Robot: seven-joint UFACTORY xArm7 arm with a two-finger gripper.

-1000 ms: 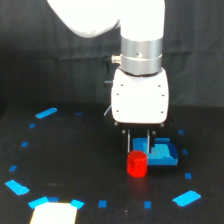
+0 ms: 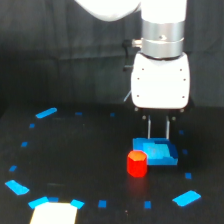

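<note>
A red, roughly hexagonal block [image 2: 137,164] stands on the dark table, close in front of the left side of a shallow blue tray [image 2: 163,161]. I cannot tell whether the block touches the tray. The lighter blue floor of the tray is visible and looks bare. My gripper [image 2: 158,134], on its white hand, points down over the tray's back part. Its two thin fingers are apart, with nothing visible between them. How high the fingertips are above the tray is hard to judge.
Blue tape marks and small blue squares are scattered over the black tabletop. A cream-coloured object [image 2: 54,214] lies at the front left edge, with blue strips [image 2: 17,187] near it. The table's middle left is clear. Dark curtain hangs behind.
My gripper was around the top of the red block and has moved right and up, over the tray. The block has stayed in place, its top now uncovered.
</note>
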